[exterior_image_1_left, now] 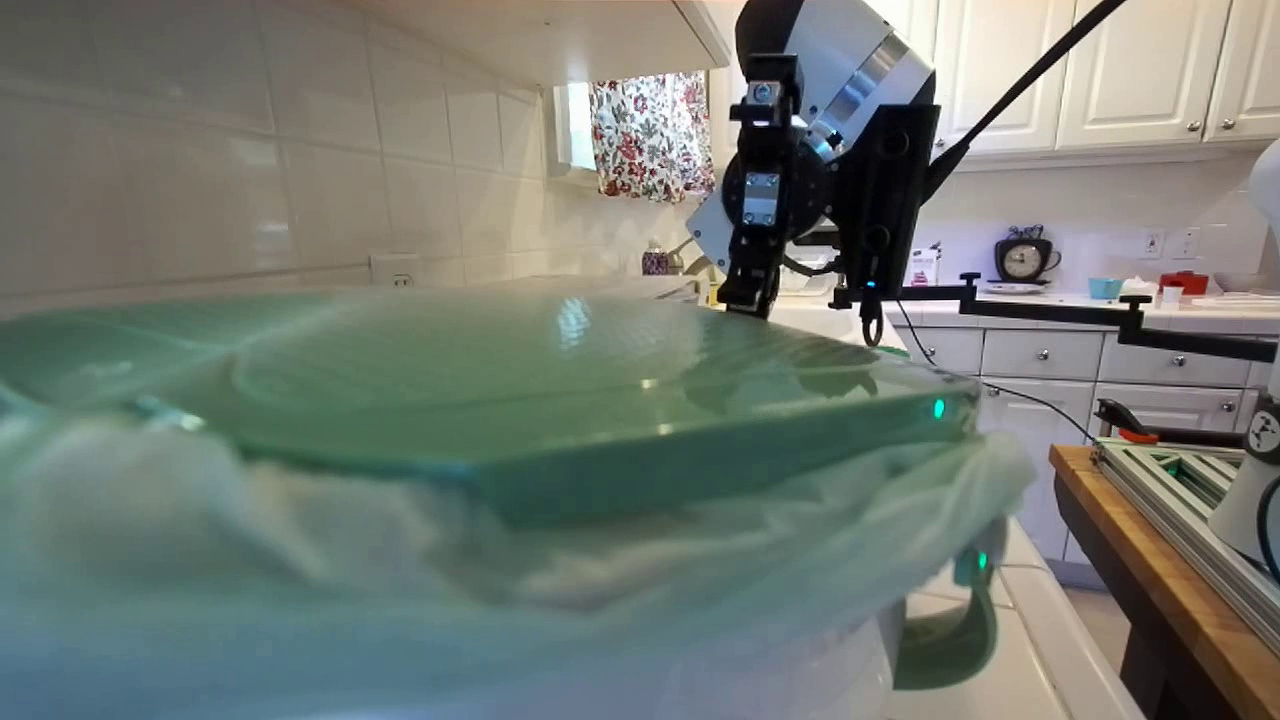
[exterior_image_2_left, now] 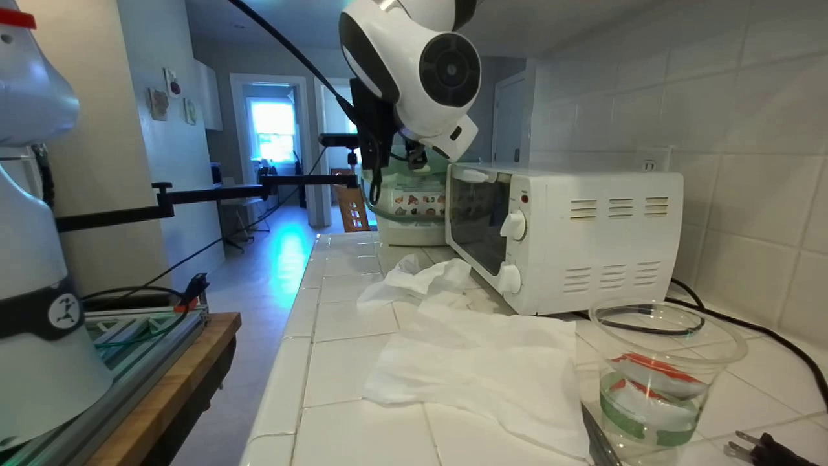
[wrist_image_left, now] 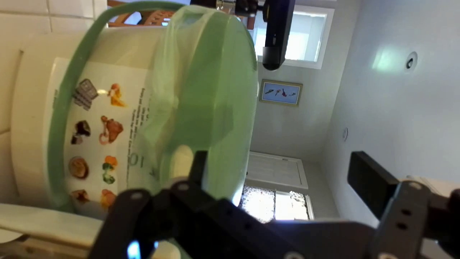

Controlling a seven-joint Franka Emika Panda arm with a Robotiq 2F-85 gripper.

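In the wrist view my gripper is open, its two black fingers wide apart with nothing between them. A white bin with food pictures point(wrist_image_left: 97, 142) fills the left of that view, with a green lid point(wrist_image_left: 230, 99), a green handle point(wrist_image_left: 64, 99) and a plastic liner poking out under the lid. One finger overlaps the lid's lower part in the picture; whether it touches cannot be told. From exterior view 1, the gripper point(exterior_image_1_left: 750, 300) hangs beyond the lid point(exterior_image_1_left: 540, 372), pointing level toward the camera. A white toaster oven point(exterior_image_2_left: 578, 241) stands beside the bin in exterior view 2.
White paper towels point(exterior_image_2_left: 485, 365) lie in front of the oven. Nearby on the counter are a clear cup with packets point(exterior_image_2_left: 660, 388) and a loose plug point(exterior_image_2_left: 768, 450). A black camera bar point(exterior_image_2_left: 209, 194) stretches beside the arm. The counter's left front strip is bare.
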